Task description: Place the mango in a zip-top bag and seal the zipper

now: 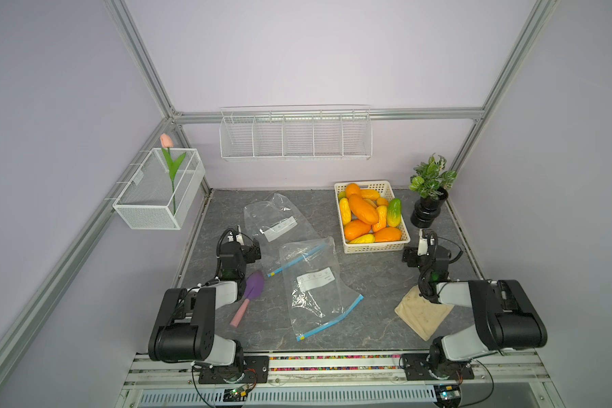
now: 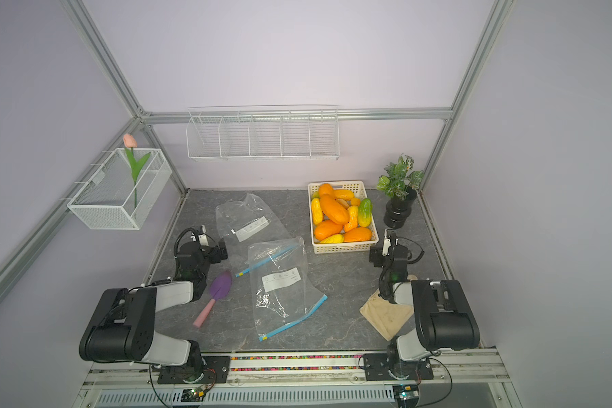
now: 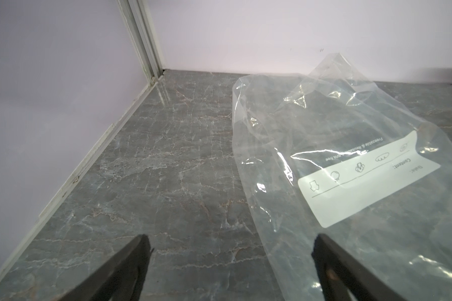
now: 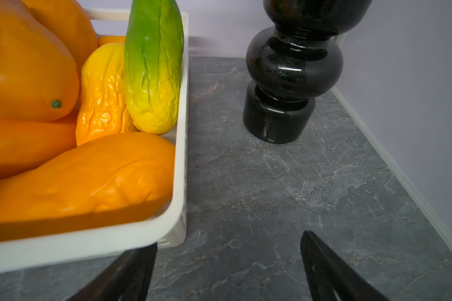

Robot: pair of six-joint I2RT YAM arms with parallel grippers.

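Observation:
Two clear zip top bags with blue zippers lie flat on the grey table. The nearer bag (image 1: pixel 312 299) overlaps the far bag (image 1: pixel 272 214), whose white label shows large in the left wrist view. A cream basket (image 1: pixel 377 249) at the back right is heaped with orange, yellow and green fruit; which one is the mango I cannot tell. One large orange fruit (image 4: pixel 95 175) lies along its front rim. My left gripper is open over the table beside the far bag, holding nothing. Just right of the basket's front corner, my right gripper stands open and empty.
A black vase with a plant (image 1: pixel 426 210) stands behind the right gripper. A purple spatula (image 1: pixel 253 287) lies beside the left arm, and a beige cloth (image 1: pixel 418 316) lies partly under the right arm. Bare table shows between the nearer bag and the cloth.

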